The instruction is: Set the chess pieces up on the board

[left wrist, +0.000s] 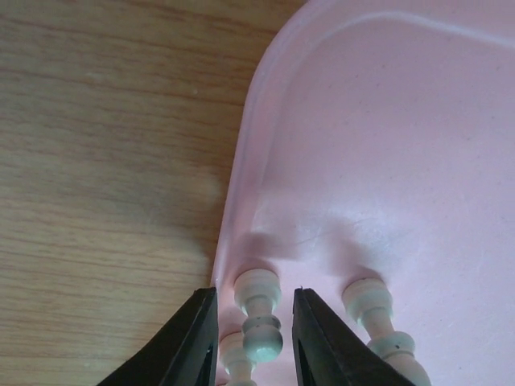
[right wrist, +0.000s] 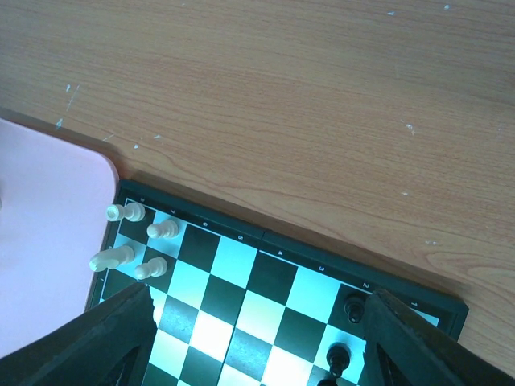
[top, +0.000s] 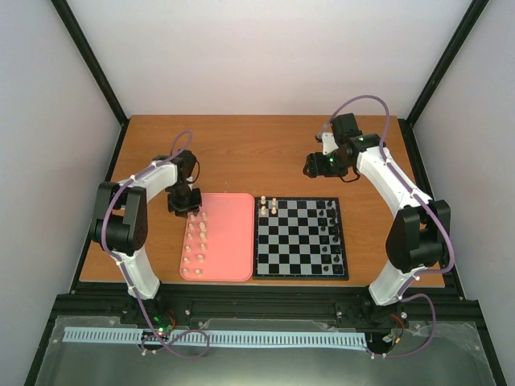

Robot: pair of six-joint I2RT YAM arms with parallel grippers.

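My left gripper (top: 183, 207) is low over the back-left corner of the pink tray (top: 229, 237), its open fingers either side of a white piece (left wrist: 261, 322) in the left wrist view; more white pieces (left wrist: 378, 322) lie beside it. The checkered board (top: 296, 241) holds several white pieces (right wrist: 163, 228) at its back-left corner and black pieces (right wrist: 338, 359) along its right side. My right gripper (top: 315, 165) hangs open above the table behind the board, nothing seen between its fingers.
The wooden table (top: 249, 153) is clear behind the tray and board. The tray sits directly left of the board, close to its edge.
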